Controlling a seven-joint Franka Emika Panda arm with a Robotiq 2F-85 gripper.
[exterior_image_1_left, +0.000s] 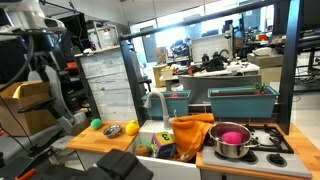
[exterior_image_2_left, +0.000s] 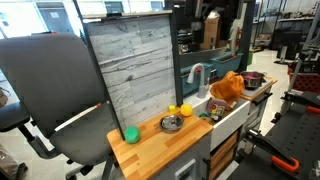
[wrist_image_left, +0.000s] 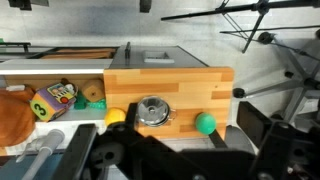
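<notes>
High above the wooden counter, my gripper is open, its dark fingers far apart and nothing between them. A green round thing lies on the counter, towards the right finger in the wrist view. Left of it is a small metal bowl, and a yellow round thing lies farther left, partly covered by the other finger. The second exterior view shows the green thing and the bowl well apart. In the first exterior view the gripper hangs at the upper left.
A sink holds a colourful box and other items, with an orange cloth over its edge. Farther right, a metal pot with something pink inside sits on the stove. A white plank panel stands behind the counter.
</notes>
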